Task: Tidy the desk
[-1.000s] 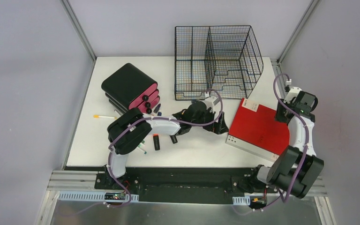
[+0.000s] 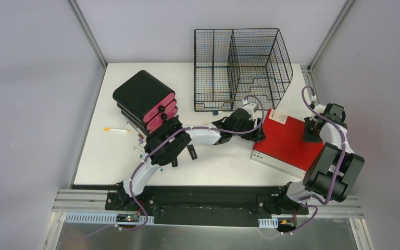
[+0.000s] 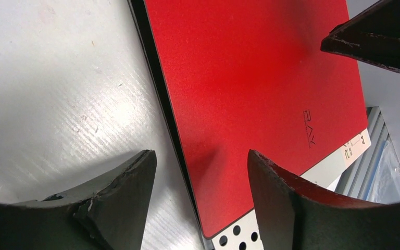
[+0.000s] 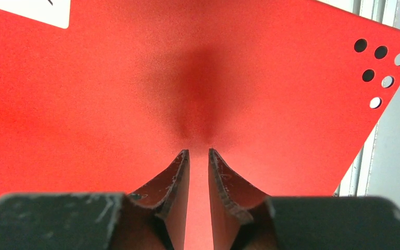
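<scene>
A red flat folder (image 2: 286, 140), with a white label and a pale side with holes, lies at the right of the desk. My left gripper is open above its left edge, one finger on either side of the dark rim. My right gripper is over the red surface (image 4: 291, 94) near its right part, fingertips close together with a narrow gap; whether they touch or hold it, I cannot tell.
A black wire organizer (image 2: 213, 88) stands at the back centre. Black and pink binders (image 2: 138, 94) are stacked at the left, with pens, a yellow marker (image 2: 115, 129) and small dark items nearby. The front centre is fairly clear.
My left gripper has moved right and slightly up in the top view to the folder's left edge. My right gripper has shifted slightly left and down over the folder.
</scene>
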